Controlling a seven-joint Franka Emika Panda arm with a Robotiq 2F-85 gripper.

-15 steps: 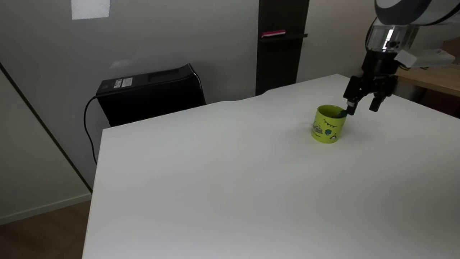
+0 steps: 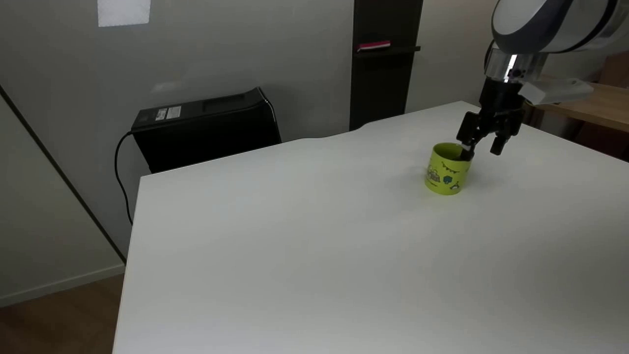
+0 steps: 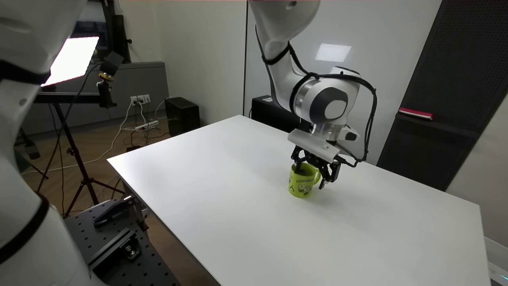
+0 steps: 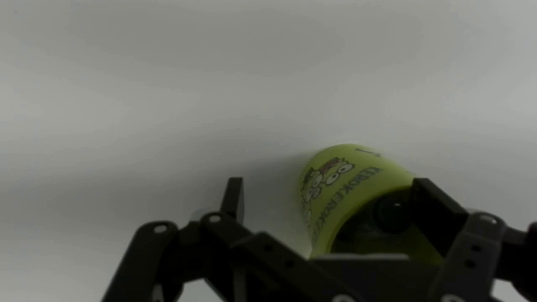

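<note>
A yellow-green mug (image 2: 446,175) with printed cartoon figures stands upright on the white table (image 2: 283,248). Its handle shows on the right in exterior view 2. Inside the mug (image 4: 352,188) is something dark with a rounded end (image 4: 391,214); most of it is hidden, so I cannot tell what it is. My gripper (image 2: 481,152) is open over the mug's rim. One finger (image 4: 435,216) is at the mug's mouth, while the other finger (image 4: 233,199) stands outside, over bare table. Whether a finger touches the mug or the dark thing I cannot tell.
Bare table surrounds the mug on all sides. A black box-shaped device (image 2: 206,127) stands beyond the table's back edge, near the wall. A black panel with a red item (image 3: 415,113) on its ledge rises behind the table.
My gripper has shifted left in exterior view 1 and slightly down, bringing one finger from beside the rim to over the mug's mouth. The mug looks practically unmoved.
</note>
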